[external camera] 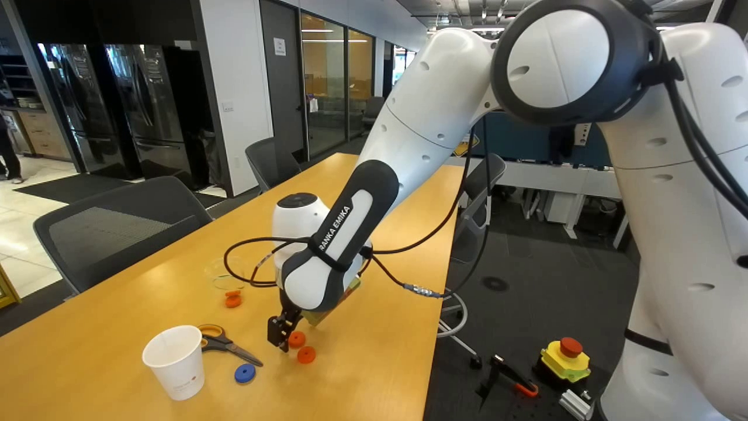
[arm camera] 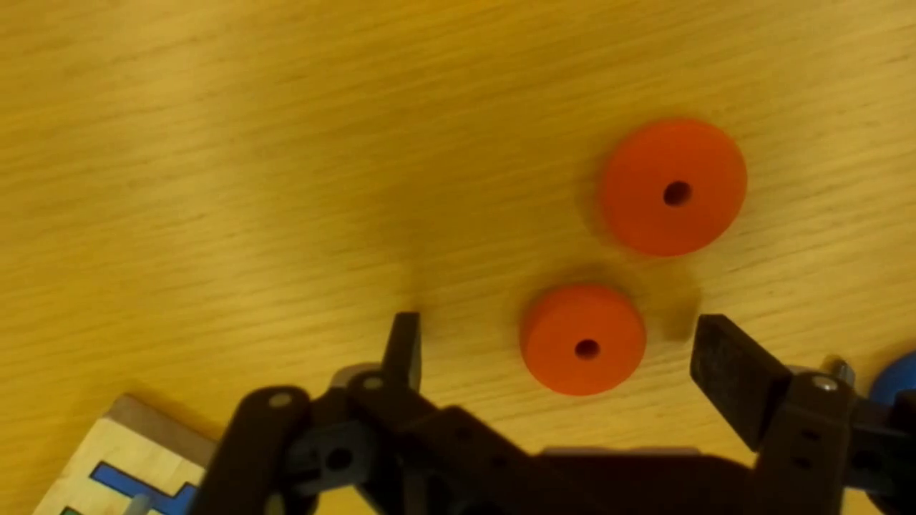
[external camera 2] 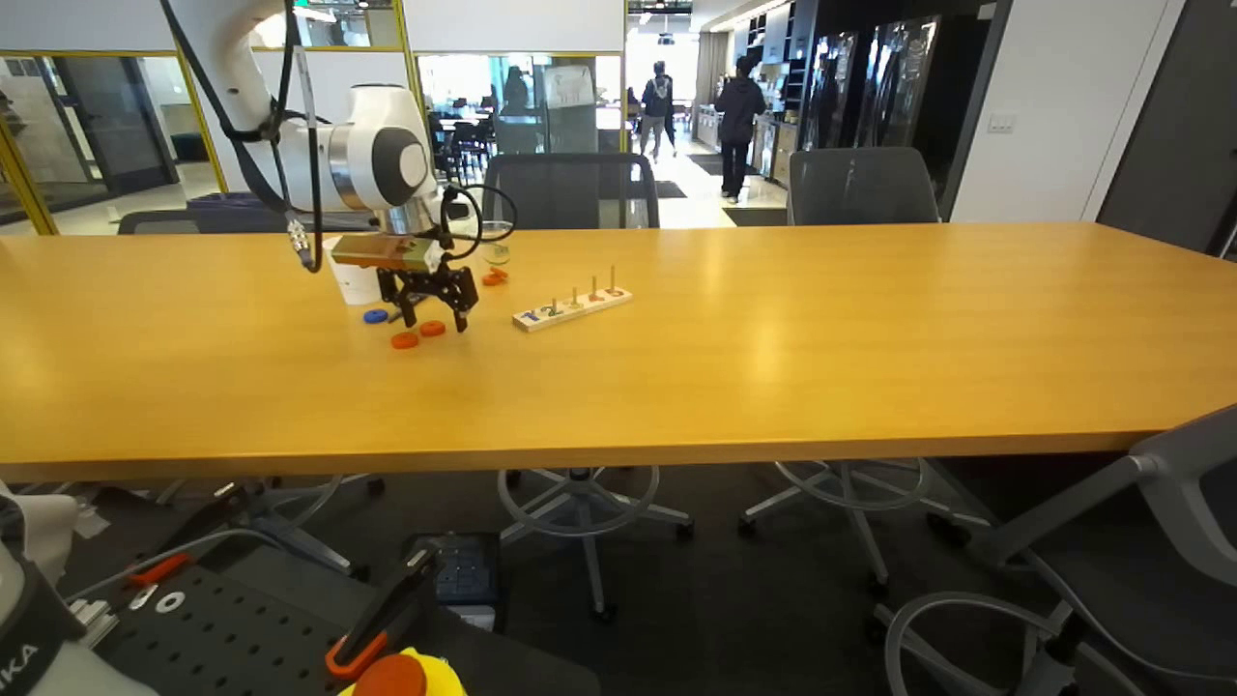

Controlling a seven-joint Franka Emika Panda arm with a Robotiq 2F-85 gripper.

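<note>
My gripper stands open just above the table, its two black fingers spread wide. In the wrist view a small orange disc (arm camera: pixel 562 365) with a centre hole lies between the fingertips, touching neither. A second, larger-looking orange disc (arm camera: pixel 640 214) rests beside it, outside the fingers. From the first exterior view, the gripper (external camera: pixel 283 342) is at the left of the nearer-to-it orange disc (external camera: pixel 297 340), with the other orange disc (external camera: pixel 305 355) close by. A blue disc (external camera: pixel 245 373) lies apart from them. The wooden peg board (external camera 2: pixel 570 309) with several upright pegs is to the gripper's right in the second exterior view.
A white paper cup (external camera: pixel 174 361) and scissors (external camera: pixel 222 342) stand near the blue disc. More orange pieces (external camera: pixel 232 299) lie beside a clear round container (external camera: pixel 225 273). The table (external camera 2: pixel 870 336) is bare to the right of the peg board.
</note>
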